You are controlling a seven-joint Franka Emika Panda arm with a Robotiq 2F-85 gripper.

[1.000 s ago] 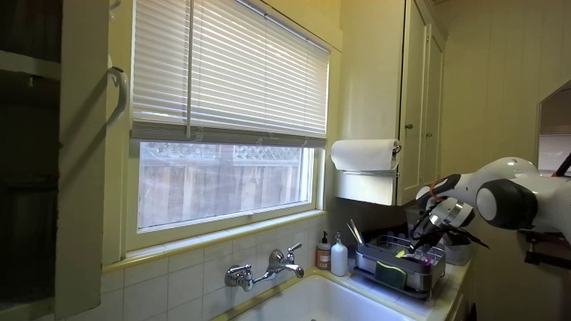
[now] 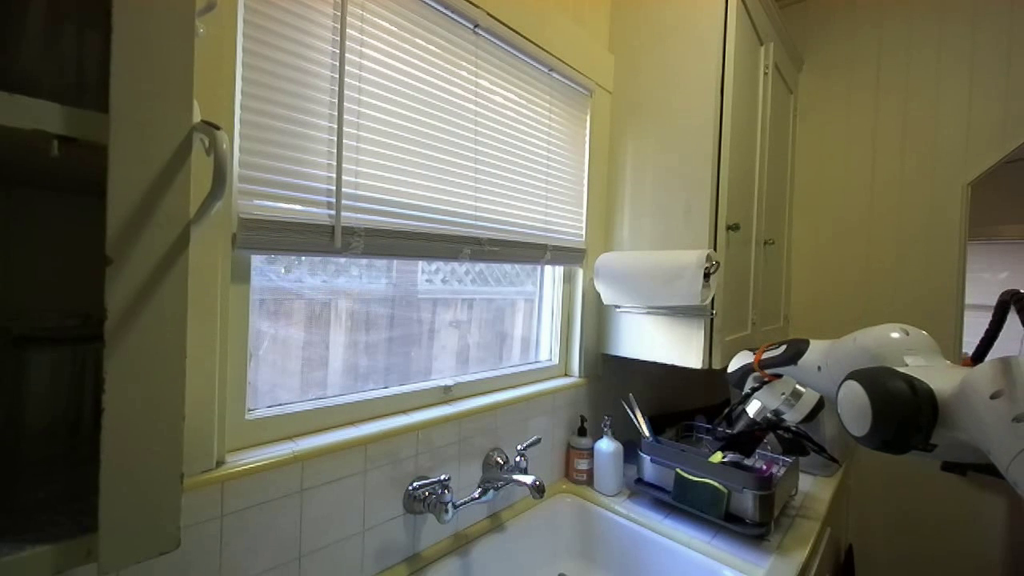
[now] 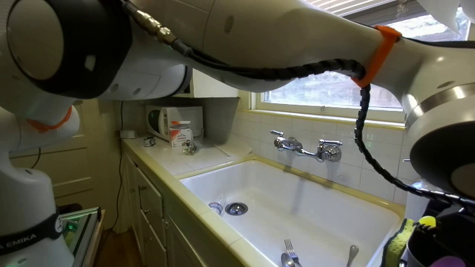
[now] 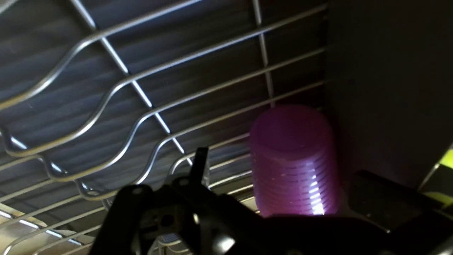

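Note:
A purple ribbed cup [image 4: 293, 157] lies inside the dish rack [image 2: 763, 499], beside a dark wall. In the wrist view my gripper is open, one black finger [image 4: 199, 165] to the left of the cup and the other finger [image 4: 373, 197] to its right. The cup shows in the space between them; whether either finger touches it cannot be told. From exterior view 1, the gripper hangs low over the rack, and its tips are hard to make out against the dark contents.
Silver rack wires [image 4: 140, 114] surround the cup. A green sponge [image 2: 701, 494] hangs on the rack's front. Two soap bottles [image 2: 607, 461] stand to its left, next to the white sink [image 3: 285, 191], where a fork [image 3: 290, 250] and spoons lie. An upper cabinet [image 2: 662, 173] overhangs the counter.
My arm and gripper have shifted left in exterior view 1 and slightly lower, further over the dish rack. The rack, sponge and bottles have stayed in place.

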